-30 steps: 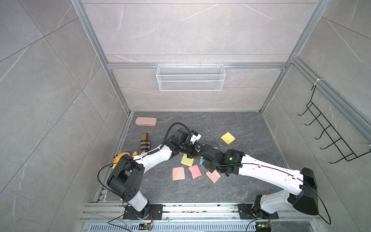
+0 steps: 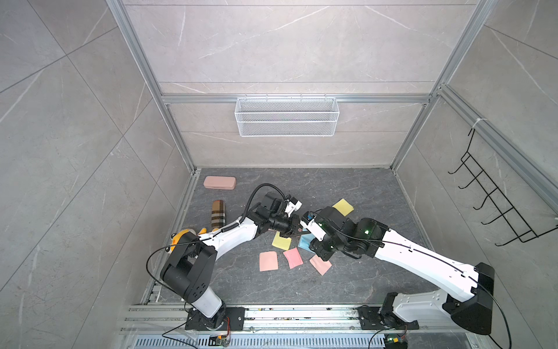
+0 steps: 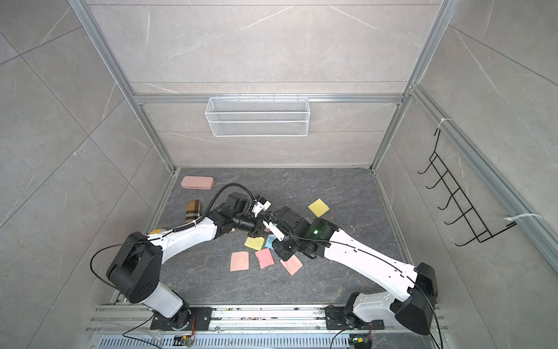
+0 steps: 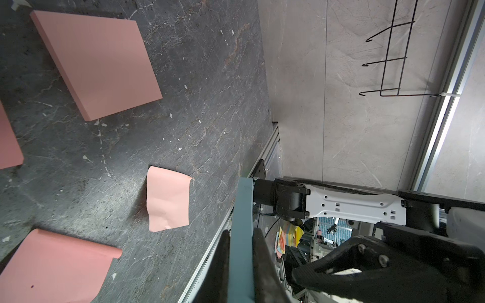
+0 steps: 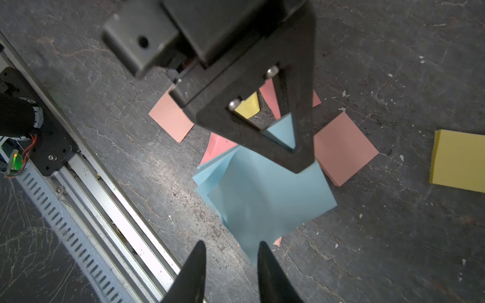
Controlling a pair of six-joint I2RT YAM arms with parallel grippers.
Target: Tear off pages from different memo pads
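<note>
The left gripper is shut on a blue memo pad, seen edge-on in the left wrist view. In the right wrist view blue paper spreads out bent below the left gripper's black finger, with a fold at its left corner. My right gripper stands open close to the blue paper's lower edge, and nothing shows between its fingertips. A pink memo pad and a yellow memo pad lie on the table. Whether a single blue page has come loose I cannot tell.
Loose pink sheets and a yellow sheet lie at the table's front middle. At the back left are a pink case and a brown striped item. The table's right side is largely clear.
My right gripper has drawn back a little to the right from the left one. The yellow pad is now partly covered by the right arm in the top left view. The left arm stays still.
</note>
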